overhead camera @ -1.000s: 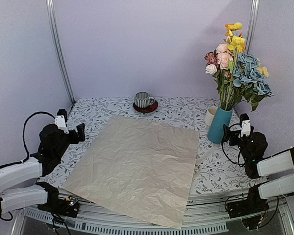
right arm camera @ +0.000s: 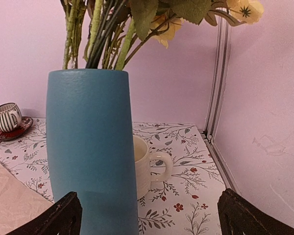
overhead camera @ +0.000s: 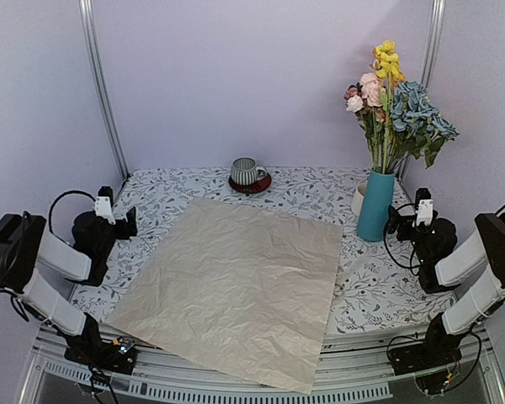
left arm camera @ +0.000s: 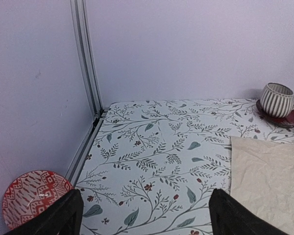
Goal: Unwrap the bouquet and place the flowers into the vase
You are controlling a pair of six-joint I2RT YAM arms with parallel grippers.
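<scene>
A tall teal vase (overhead camera: 376, 207) stands at the right of the table, upright, and fills much of the right wrist view. Flowers (overhead camera: 396, 105) in yellow, pink, white and blue rise from its mouth, their stems (right arm camera: 95, 39) inside it. My right gripper (overhead camera: 396, 219) is close beside the vase on its right; in its wrist view the fingers (right arm camera: 63, 215) are wide apart, the vase (right arm camera: 91, 147) showing beyond the left one. At the far left my left gripper (overhead camera: 128, 224) is open too, with only bare table showing between its fingers.
A cream mug (right arm camera: 143, 164) stands just behind the vase. A striped cup (overhead camera: 246, 171) sits on a dark red saucer (overhead camera: 263, 184) at the back. Brown paper (overhead camera: 236, 282) covers the middle. A red patterned round object (left arm camera: 35, 196) shows at lower left.
Both arms have drawn back slightly toward their sides. The vase has shifted a little up the view, and the flowers have swayed slightly. The cup and paper stay put.
</scene>
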